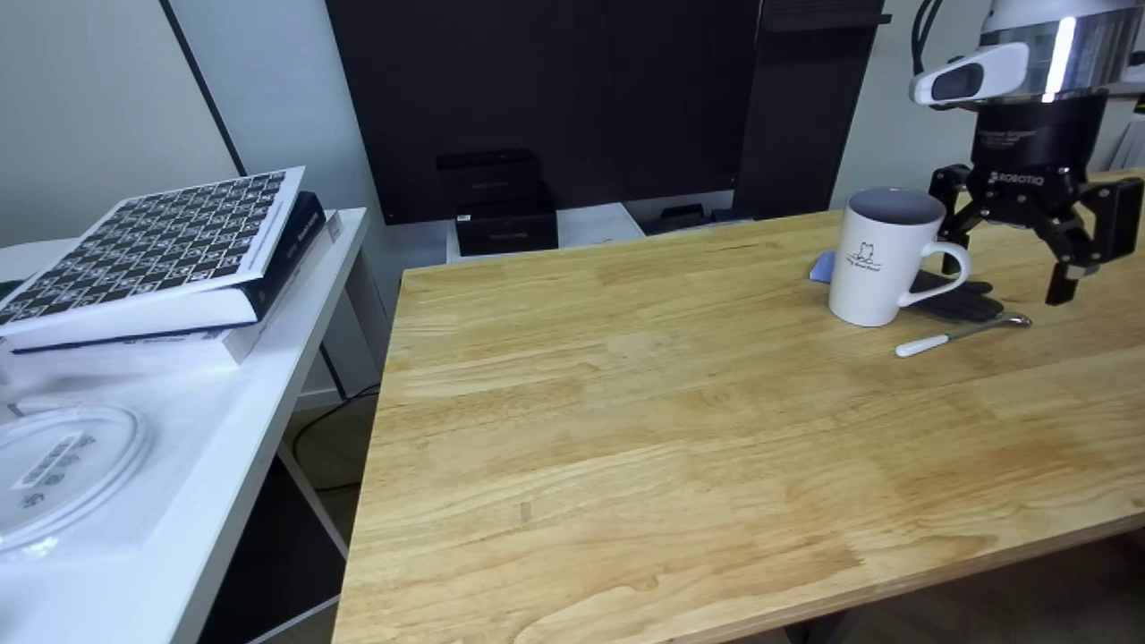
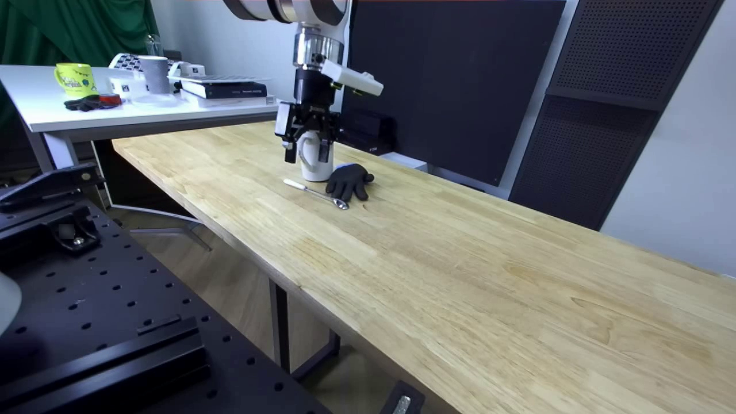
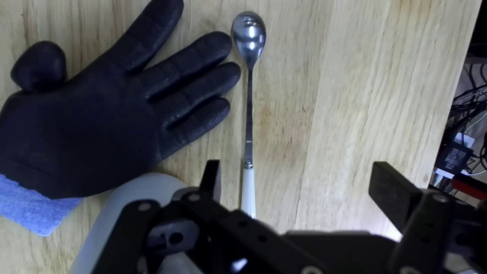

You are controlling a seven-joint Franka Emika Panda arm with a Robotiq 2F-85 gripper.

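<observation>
My gripper (image 1: 1006, 263) hangs above the table beside the white mug, open, its fingers wide apart. In the wrist view nothing is held between its fingertips; table and the spoon's white handle (image 3: 248, 191) show below the gap. The mug (image 1: 877, 268) stands on the table with its handle towards the gripper; its grey inside shows. A long metal spoon (image 2: 314, 193) lies flat in front of it, bowl away from the mug. Beside the spoon is a black glove (image 3: 105, 109) with a blue cuff (image 3: 38, 203), partly hidden behind the mug in exterior view 1.
Most of the wooden table (image 1: 644, 429) is bare. A white side table (image 1: 268, 408) bears books (image 1: 161, 247); exterior view 2 also shows a yellow-green mug (image 2: 76, 79) and a grey cup (image 2: 156, 75) there. A black screen (image 1: 547, 97) stands behind.
</observation>
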